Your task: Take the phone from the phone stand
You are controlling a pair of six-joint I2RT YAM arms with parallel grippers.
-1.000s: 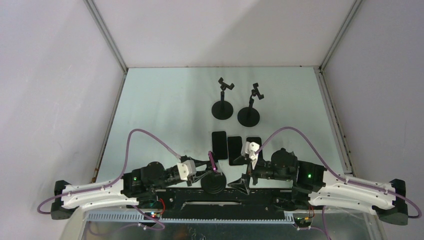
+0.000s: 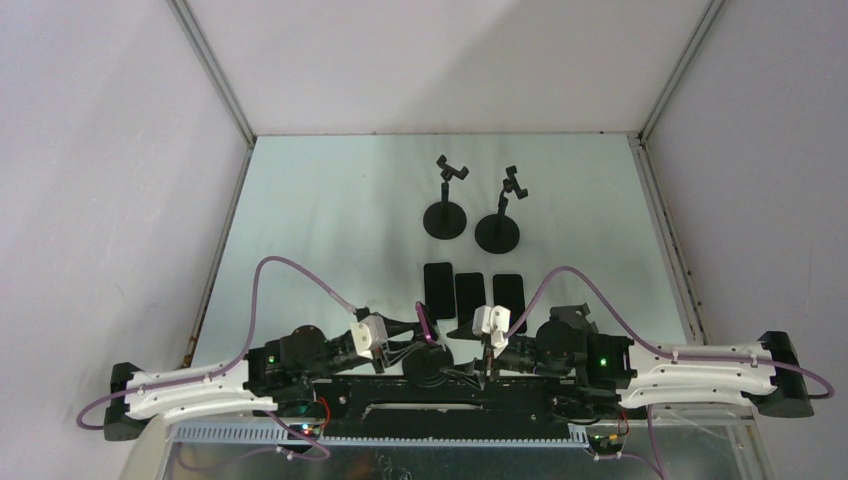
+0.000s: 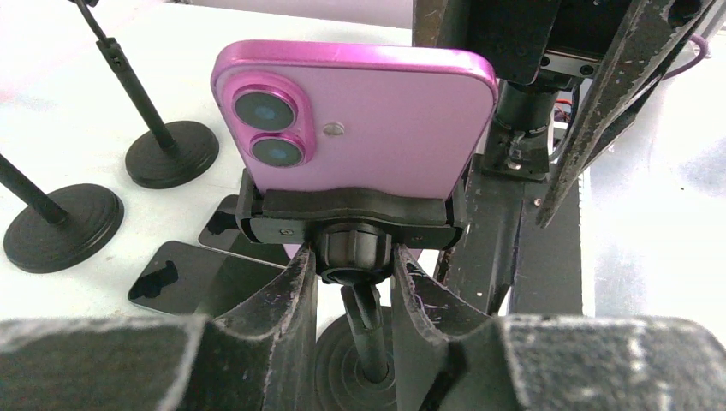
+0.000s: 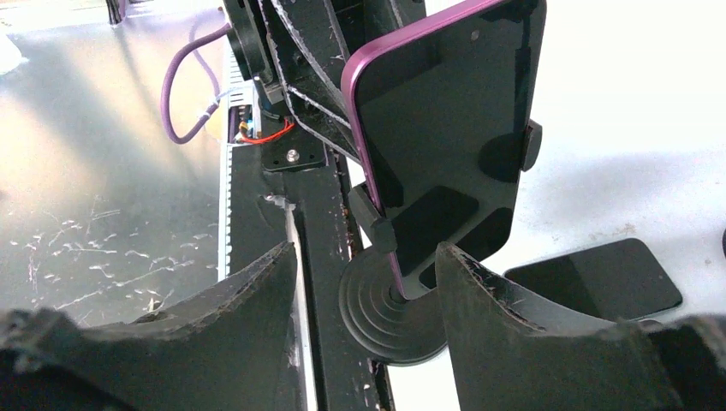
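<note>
A pink phone (image 3: 385, 120) with two camera lenses sits clamped in a black phone stand (image 3: 355, 224), its back to the left wrist view. My left gripper is shut on the stand's knob behind the holder. In the right wrist view the phone (image 4: 445, 120) shows its dark screen, held by clamp arms at both side edges. My right gripper stands open on the screen side, its fingertips apart and short of the phone's lower end. The stand's round base (image 4: 385, 308) rests below, near the table's front edge.
Several black phones lie flat behind the stand, one of them (image 2: 439, 290) farthest left. Two empty stands, one on the left (image 2: 444, 219) and one on the right (image 2: 497, 232), are farther back. Both sides of the table are otherwise clear.
My right gripper has moved left toward the phone over the last second. The left arm, the phone and the stand look unmoved.
</note>
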